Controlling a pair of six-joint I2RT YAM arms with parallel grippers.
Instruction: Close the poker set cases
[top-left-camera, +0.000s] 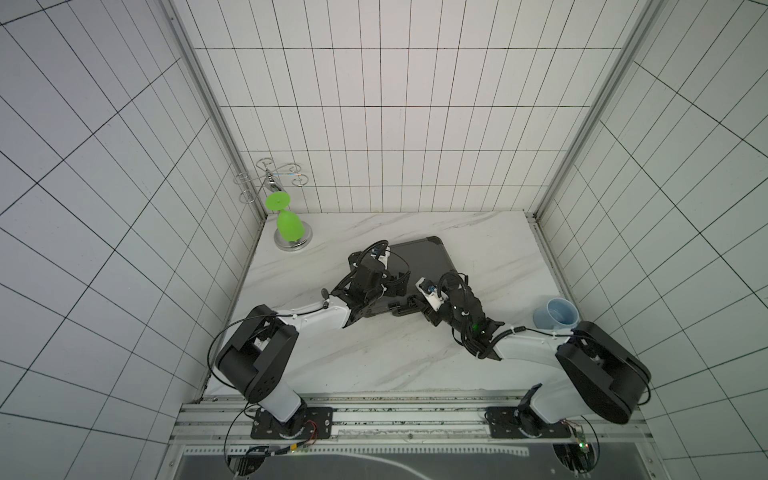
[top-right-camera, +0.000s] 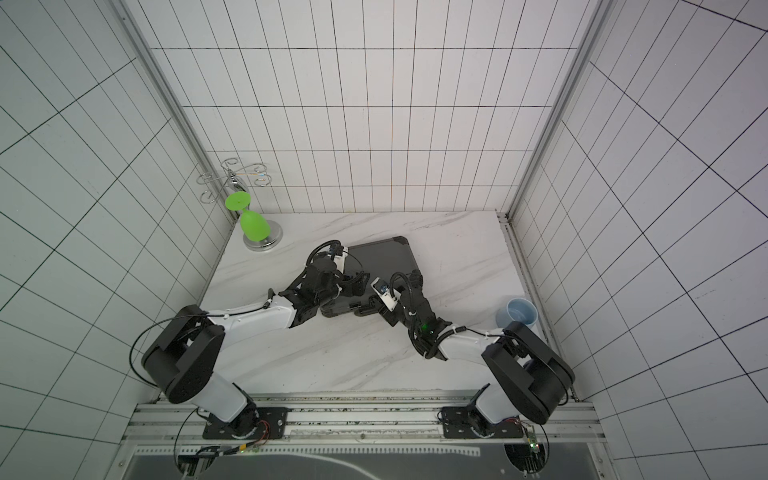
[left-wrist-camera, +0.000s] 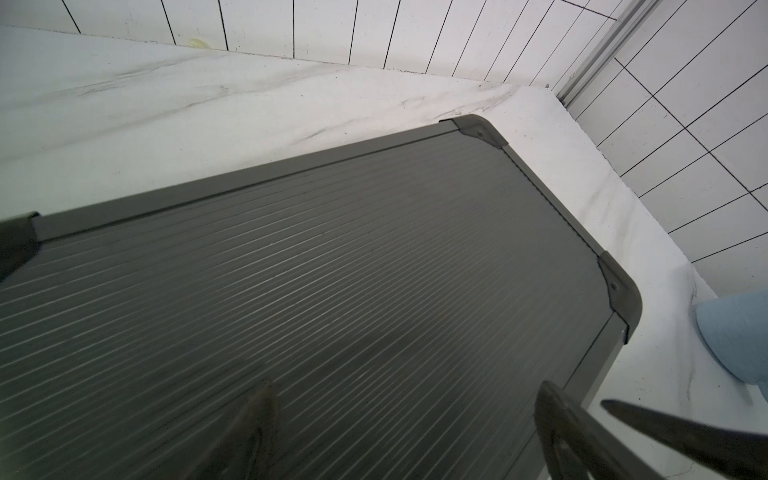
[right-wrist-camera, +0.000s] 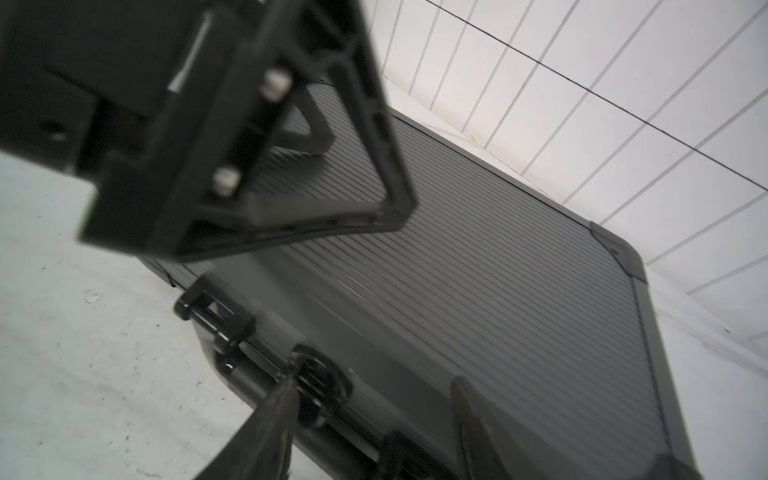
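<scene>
The dark grey ribbed poker case (top-left-camera: 424, 257) lies flat on the table with its lid down. Along its front side, in the right wrist view, run a black handle (right-wrist-camera: 256, 384) and a black latch (right-wrist-camera: 214, 310); whether the latch is fastened I cannot tell. Above the lid my left gripper stands open, nothing between its fingers. My right gripper is open at the front edge by the handle, touching or apart not clear. A right gripper finger (left-wrist-camera: 688, 436) shows beside the left one. The arms hide part of the front edge from above.
A blue cup (top-left-camera: 555, 313) stands at the right, close to the right arm. On the back left is a metal stand (top-left-camera: 293, 240) with a green glass (top-left-camera: 289, 225). White table is otherwise clear behind and right of the case.
</scene>
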